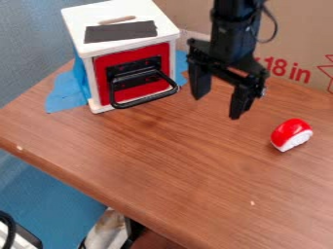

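My black gripper (pixel 216 99) hangs over the table at the upper middle, its two fingers spread wide with nothing between them. To its left stands a small white box oven (pixel 120 21) with a red front, a black handle and a dark panel and wooden stick on top. A red and white object (pixel 291 134) lies on the table at the right, apart from my gripper.
The wooden table (pixel 156 175) is clear in the middle and front. Blue cloth (pixel 68 91) lies beside the oven. A cardboard sheet (pixel 299 53) stands behind, and the table's left edge drops to a blue surface.
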